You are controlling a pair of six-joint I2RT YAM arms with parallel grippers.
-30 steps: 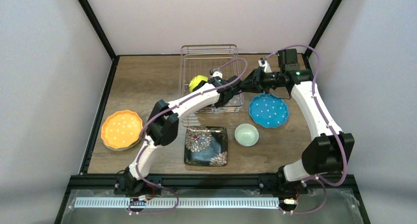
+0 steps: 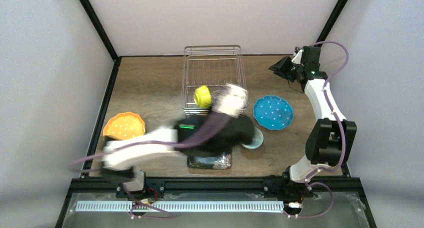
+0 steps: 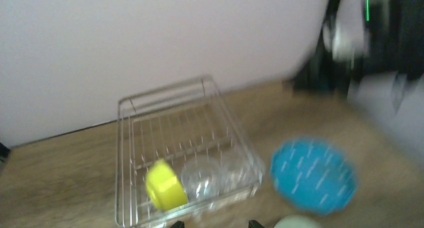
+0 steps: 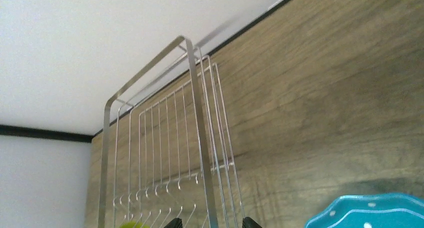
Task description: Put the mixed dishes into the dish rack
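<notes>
The dish rack (image 2: pixel 212 63) holds a yellow cup (image 2: pixel 202 95) and, in the left wrist view, clear glassware (image 3: pixel 200 175). My left gripper (image 2: pixel 240 133) is motion-blurred over the front middle, partly covering a black patterned dish (image 2: pixel 209 162) and a pale green bowl (image 2: pixel 252 143); whether it is open is unclear. My right gripper (image 2: pixel 274 68) stands right of the rack, fingertips apart in the right wrist view, nothing seen between them.
An orange dotted plate (image 2: pixel 125 125) lies at left, stacked on another dish. A blue dotted plate (image 2: pixel 273 112) lies right of the rack. The back-left tabletop is clear.
My left arm has swung out of the rack toward the front, now blurred. My right gripper has moved back and right, away from the rack.
</notes>
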